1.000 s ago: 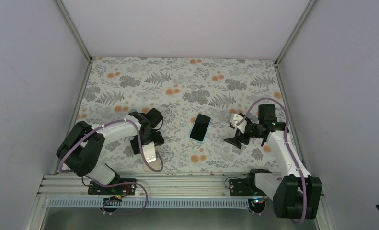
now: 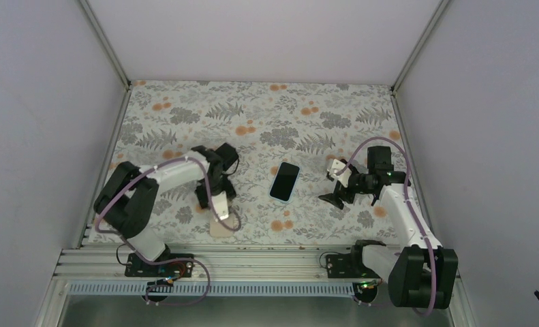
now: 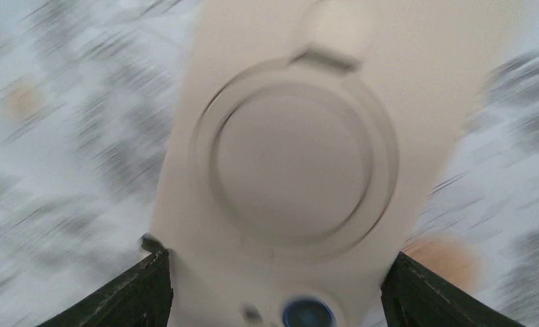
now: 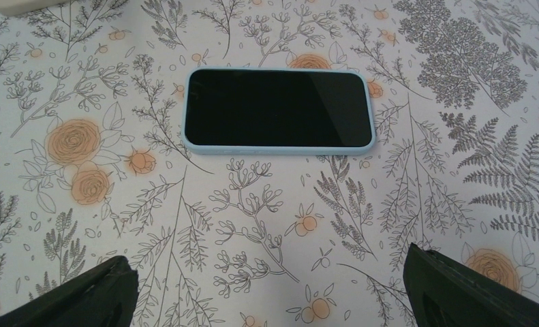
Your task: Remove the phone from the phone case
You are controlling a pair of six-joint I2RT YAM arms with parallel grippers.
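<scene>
In the top view a dark-screened phone (image 2: 284,182) with a light blue edge lies face up on the patterned cloth. It also fills the upper middle of the right wrist view, well beyond the right gripper, which is open and empty. A flat beige phone case (image 3: 294,160) with a ring mark and a dark round spot sits between the fingertips of my left gripper, which is shut on its sides. The case is blurred, though less streaked than the cloth behind it. From above, the case (image 2: 221,227) is partly covered by the left arm.
Patterned cloth (image 2: 253,116) covers the table, and its back half is free. A metal rail (image 2: 280,250) runs along the front edge. White walls enclose both sides and the back.
The phone and my right arm have not moved.
</scene>
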